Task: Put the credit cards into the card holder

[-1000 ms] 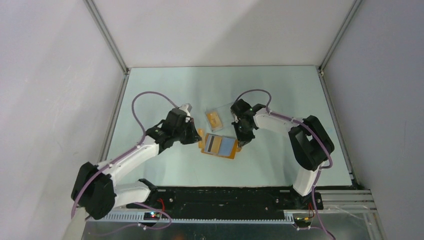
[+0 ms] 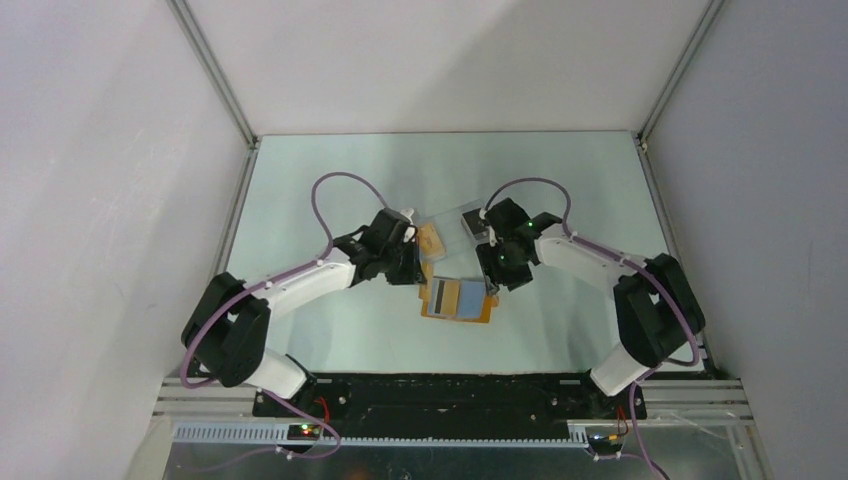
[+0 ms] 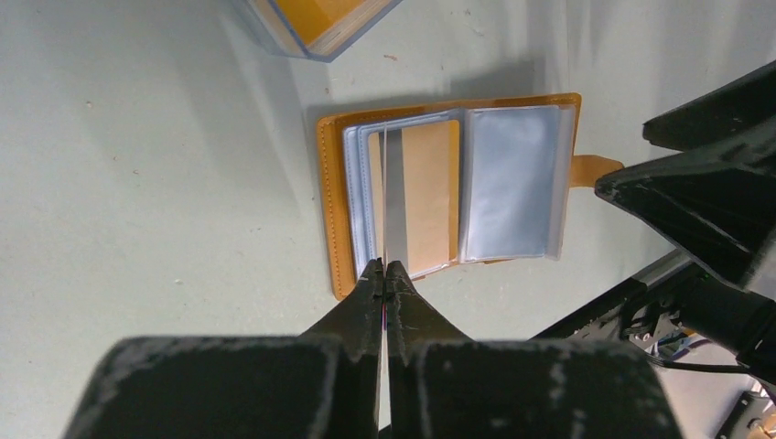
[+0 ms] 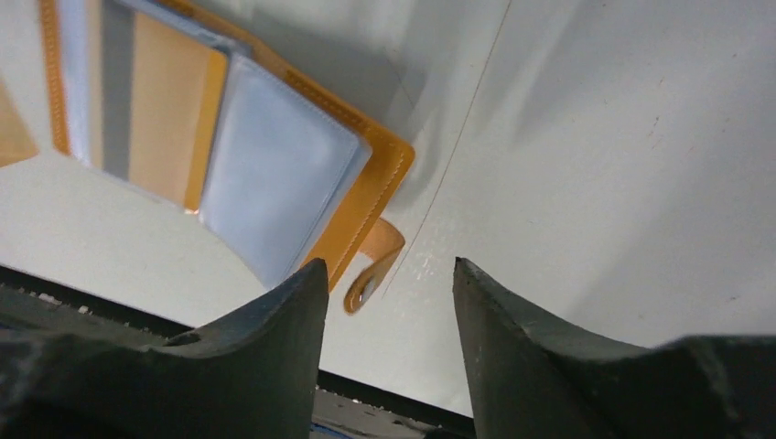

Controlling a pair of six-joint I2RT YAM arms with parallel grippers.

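Observation:
In the top view the card holder (image 2: 456,312) lies open on the table, orange-brown with clear pockets. One tan card (image 3: 427,194) with a grey stripe sits in its left pocket; the right pocket (image 3: 511,183) looks empty. My left gripper is shut on a thin card (image 3: 385,197), seen edge-on above the left pocket. This card's tan face (image 4: 13,133) shows at the left edge of the right wrist view. My right gripper is open beside the holder's right end, its fingers apart behind the orange tab (image 4: 371,265), gripping nothing.
Behind the holder stands a clear box (image 2: 452,222) with a tan card stack (image 2: 430,241) in its left part and a dark stack (image 2: 473,222) in its right. The table's left and right sides are free.
My left gripper has moved right with its card, coming over the holder. The holder has shifted right and straightened. My right gripper has moved slightly right and opened.

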